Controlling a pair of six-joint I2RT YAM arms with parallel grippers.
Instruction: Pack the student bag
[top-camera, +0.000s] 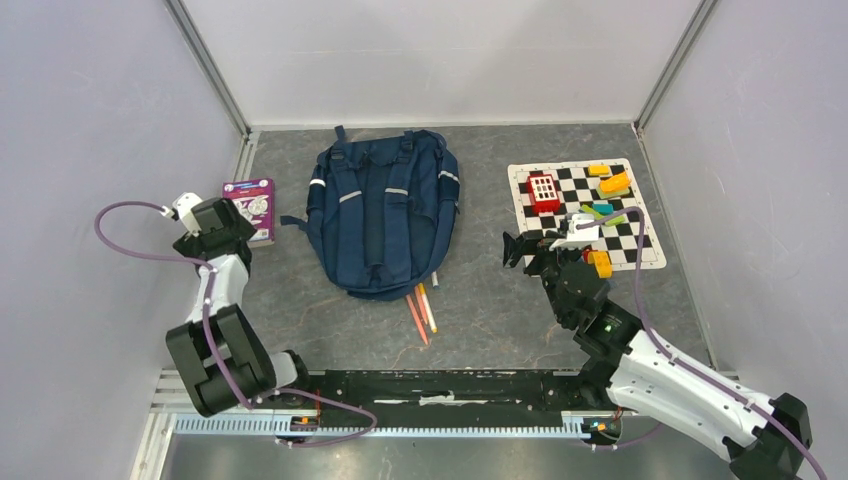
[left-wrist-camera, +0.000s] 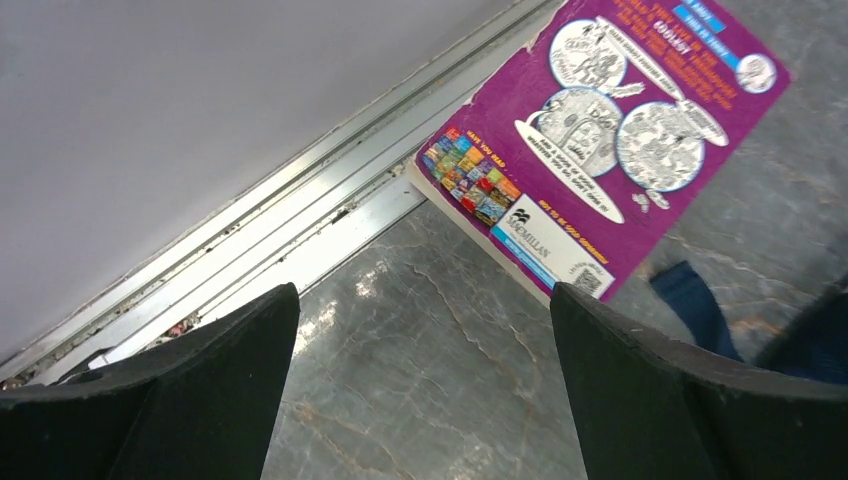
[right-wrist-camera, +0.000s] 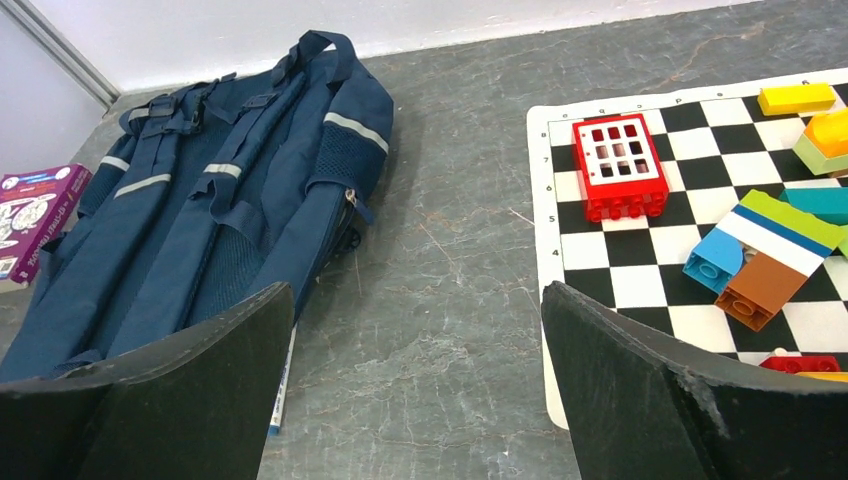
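Note:
The navy backpack (top-camera: 378, 215) lies flat in the middle left of the table, straps facing up. A purple book (top-camera: 252, 206) lies to its left by the wall; its lower part is covered by my left arm in the top view. My left gripper is open and empty, with the book (left-wrist-camera: 610, 140) ahead of its fingers and slightly right. Several pencils (top-camera: 420, 318) lie at the bag's lower edge, partly under it. Between the bag and the chessboard hangs my right gripper, open with nothing between its fingers.
A checkered board (top-camera: 640, 250) at the right carries a red brick with a white grid (right-wrist-camera: 619, 160) and several coloured bricks. A metal rail (left-wrist-camera: 330, 215) runs along the left wall beside the book. Bare table lies between bag and board.

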